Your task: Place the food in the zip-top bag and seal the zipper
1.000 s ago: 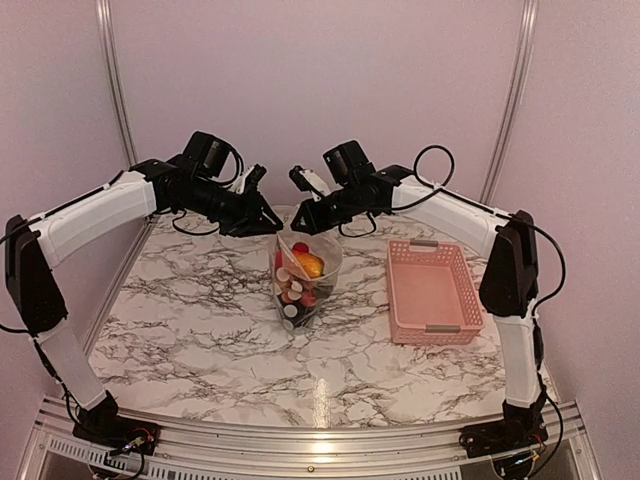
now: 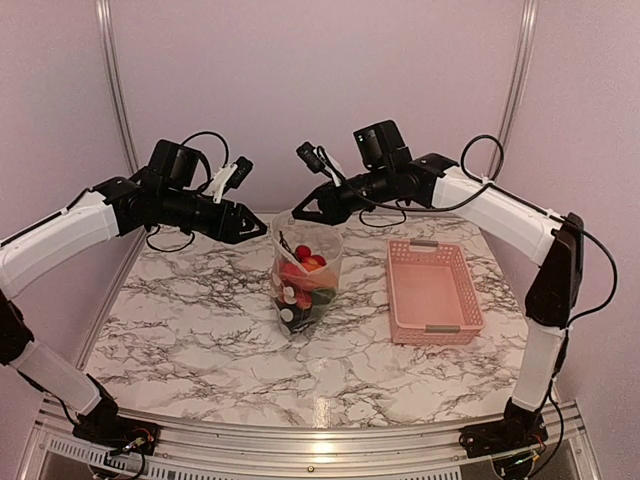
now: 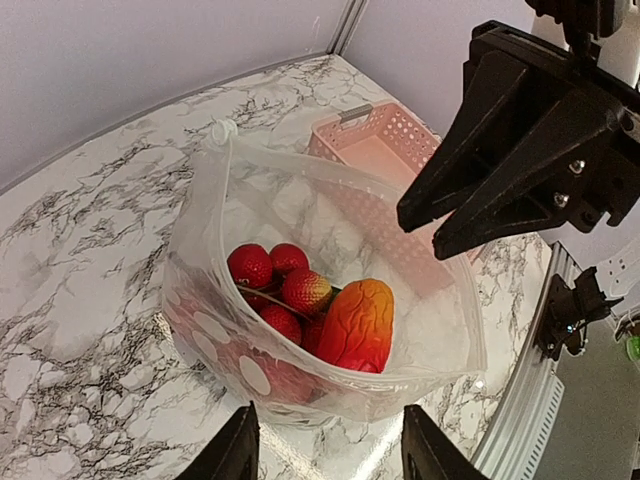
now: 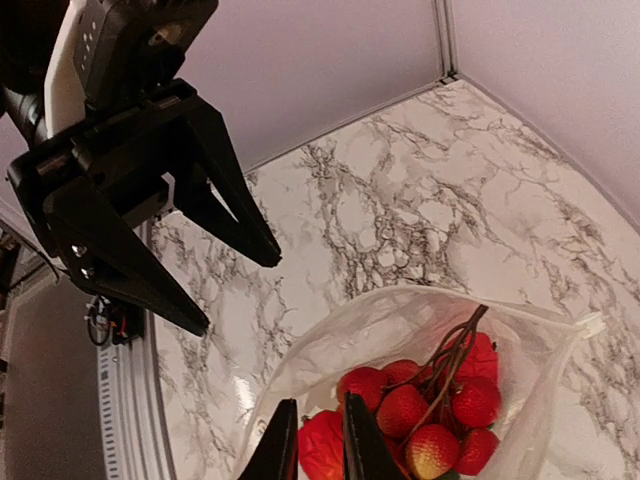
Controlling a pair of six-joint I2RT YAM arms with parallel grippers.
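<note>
A translucent zip top bag point(image 2: 305, 290) stands upright mid-table with its mouth open, holding red strawberry-like fruit point(image 3: 307, 292), an orange-red oblong item point(image 3: 356, 322) and darker items low down. Stems show among the fruit in the right wrist view. My left gripper point(image 2: 247, 228) hangs just left of the bag's mouth, fingers apart, nothing between them. My right gripper point(image 2: 315, 210) is over the back right of the bag's mouth; its fingers look apart in the left wrist view, with nothing visibly held.
A pink plastic basket point(image 2: 435, 290), empty, sits right of the bag. The marble table point(image 2: 190, 330) is clear at left and in front.
My left gripper drew back left from the bag. My right gripper rose slightly. The bag's mouth changed shape.
</note>
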